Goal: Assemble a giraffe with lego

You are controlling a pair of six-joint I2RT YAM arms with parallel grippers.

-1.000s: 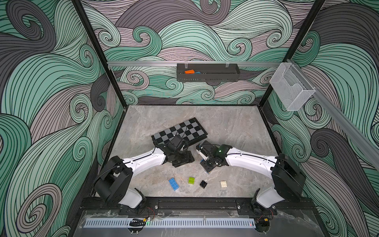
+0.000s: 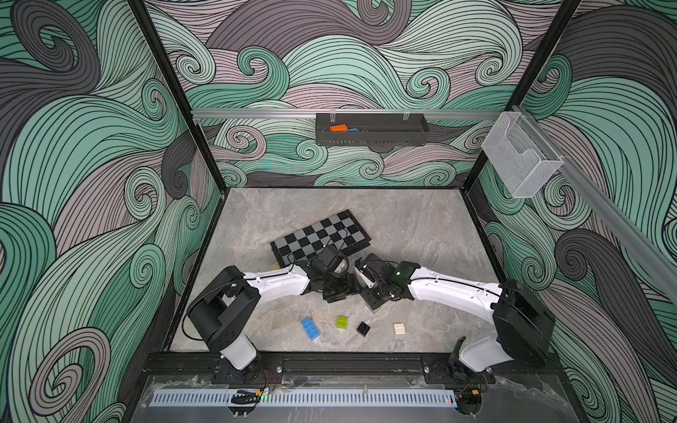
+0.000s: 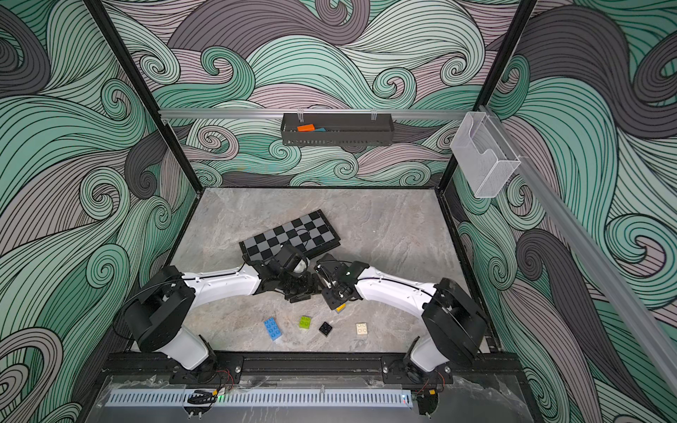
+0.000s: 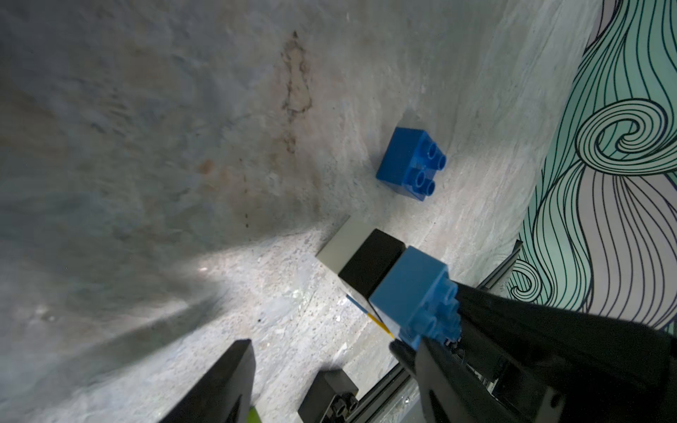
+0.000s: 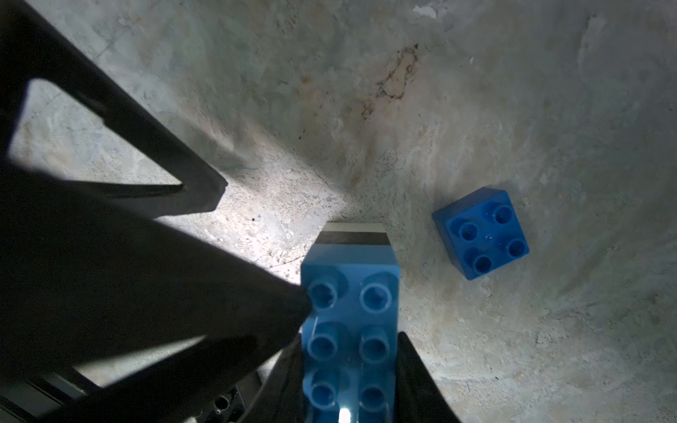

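My right gripper is shut on a light blue brick (image 5: 349,303), studs toward its camera. A black brick (image 4: 371,263) and a whitish brick (image 4: 346,241) are joined to the blue one in a row. My left gripper is partly open beside this stack, nothing held between its fingers; its dark finger (image 5: 239,282) overlaps the blue brick's corner in the right wrist view. Contact there is unclear. A darker blue brick (image 5: 486,232) lies alone on the table. Beneath the right gripper shows a strip of yellow (image 3: 340,307), mostly hidden.
Along the front lie a long blue brick (image 2: 310,328), a green brick (image 2: 341,322), a black brick (image 2: 363,328) and a cream brick (image 2: 399,328). Behind the arms sits a checkered board (image 2: 321,236). The back right of the table is clear.
My left gripper has moved right, close up to the right gripper. The right gripper has shifted slightly right and toward the front. The loose front bricks have not moved.
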